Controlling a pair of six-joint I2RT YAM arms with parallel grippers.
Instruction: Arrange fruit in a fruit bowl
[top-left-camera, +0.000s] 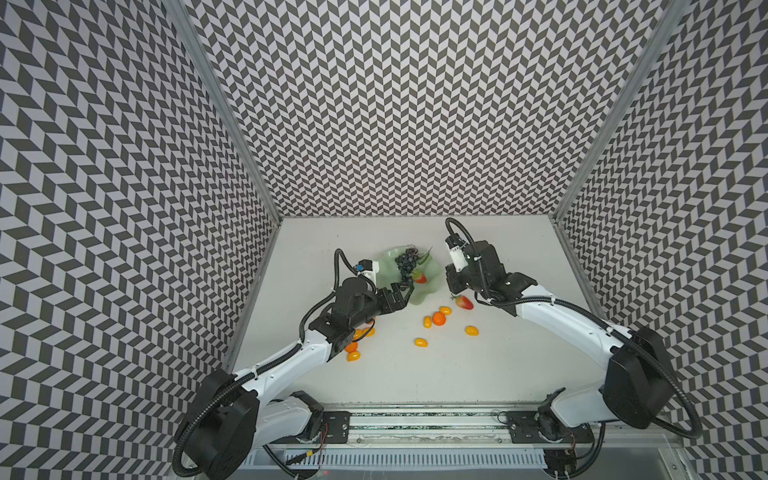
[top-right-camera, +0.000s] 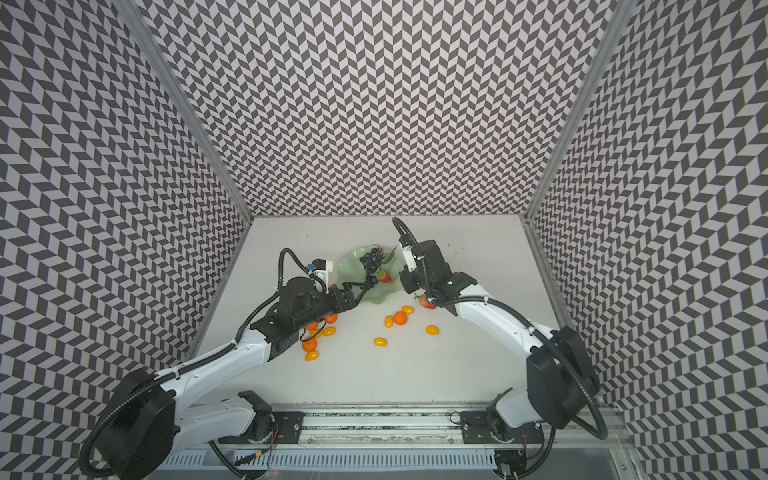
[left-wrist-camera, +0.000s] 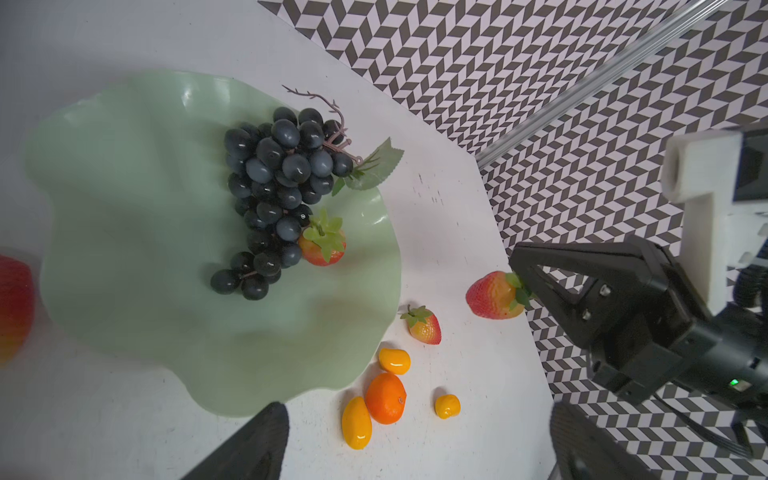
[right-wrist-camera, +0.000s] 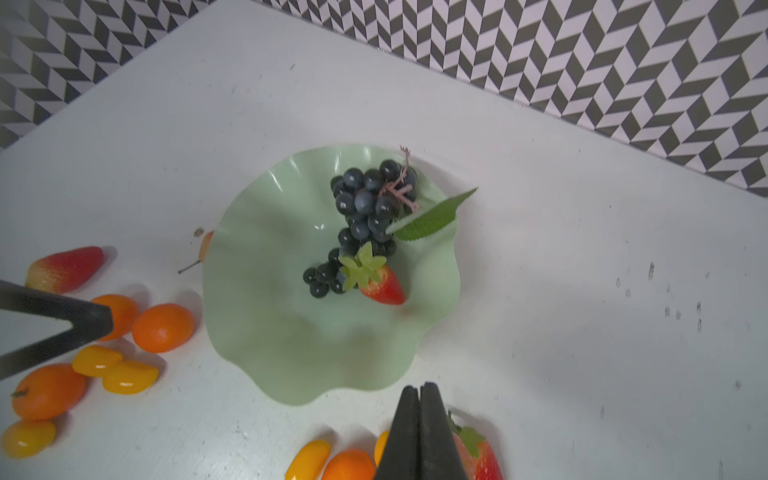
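Note:
The pale green wavy bowl (left-wrist-camera: 120, 320) holds a dark grape bunch (left-wrist-camera: 276, 192) with a leaf over the rim and one strawberry (left-wrist-camera: 326, 246). A second strawberry (left-wrist-camera: 489, 296) hangs by its leafy end from my right gripper, which is shut on it, right of the bowl and above the table. Another strawberry (left-wrist-camera: 424, 328) lies on the table by the bowl's right side. At the bowl's front left, my left gripper is open, its fingers (left-wrist-camera: 248, 444) wide apart with nothing gripped.
An orange (left-wrist-camera: 385, 398) and several small yellow fruits (left-wrist-camera: 357, 424) lie before the bowl. To its left are more oranges (right-wrist-camera: 162, 328), yellow fruits and a red-yellow fruit (right-wrist-camera: 65, 269); a stemmed fruit (right-wrist-camera: 206, 244) is partly hidden by the rim. The table's right (right-wrist-camera: 600, 336) is clear.

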